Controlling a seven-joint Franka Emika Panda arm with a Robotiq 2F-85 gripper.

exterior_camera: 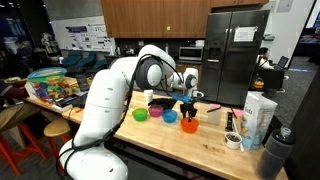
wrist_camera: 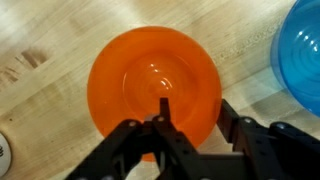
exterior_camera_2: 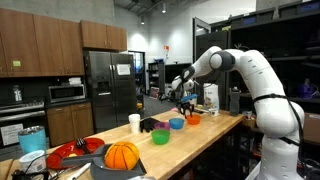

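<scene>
An orange bowl (wrist_camera: 150,85) fills the middle of the wrist view, its empty inside facing up. My gripper straddles the bowl's lower right rim, one fingertip over the inside and the other beyond the edge. A gap shows between the fingers, with the rim in it; whether either finger touches the wall, I cannot tell. In exterior view 1 the orange bowl (exterior_camera: 190,126) is at the table's middle, under the arm's end. A blue bowl (wrist_camera: 302,50) stands close by in the wrist view.
Green (exterior_camera: 140,114) and pink (exterior_camera: 156,112) bowls stand left of the blue one. On the table's right are a white-and-blue bag (exterior_camera: 257,118), a dark canister (exterior_camera: 275,152) and a small container (exterior_camera: 233,140). The front of the wooden table (exterior_camera: 180,147) is clear.
</scene>
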